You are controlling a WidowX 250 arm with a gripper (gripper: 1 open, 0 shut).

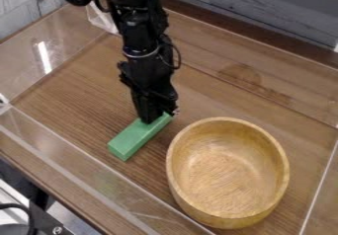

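A black robot arm reaches down from the top left to my gripper (150, 114), which is at the upper right end of a flat green block (136, 137) lying on the wooden surface. The fingertips are dark and hard to separate; whether anything is between them cannot be seen clearly. A round pale yellow bowl (227, 172) stands just right of the block.
The wooden surface (238, 86) is clear behind the bowl and to the left of the arm. Clear panels edge it at left and front. A grey wall (251, 17) runs along the back.
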